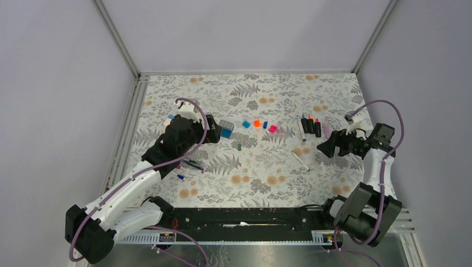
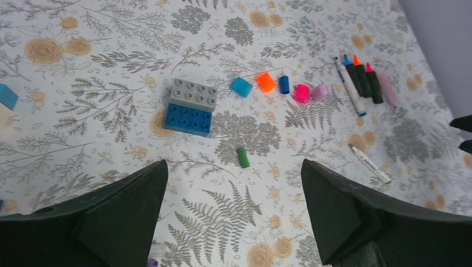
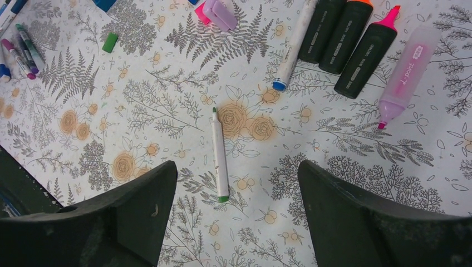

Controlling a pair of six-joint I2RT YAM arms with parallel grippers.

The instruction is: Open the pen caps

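In the right wrist view an uncapped white pen with a green tip (image 3: 221, 158) lies on the table. Above it lie a white pen with a blue end (image 3: 288, 55), several dark highlighters (image 3: 367, 59) with bare coloured tips, and a translucent pink highlighter (image 3: 409, 72). A green cap (image 2: 242, 158) lies alone near the table's middle. Loose caps form a row behind it: blue (image 2: 242, 87), orange (image 2: 266, 82), dark blue (image 2: 284, 84), pink (image 2: 301, 93) and lilac (image 2: 320, 92). My left gripper is open and empty above the table. My right gripper hovers near the highlighters, its fingers apart and empty.
A grey and blue brick block (image 2: 190, 105) sits near the left gripper. Several thin pens (image 1: 192, 164) and a blue-ended piece (image 1: 181, 177) lie at the left front, close to the left arm. The table's front middle and back are clear.
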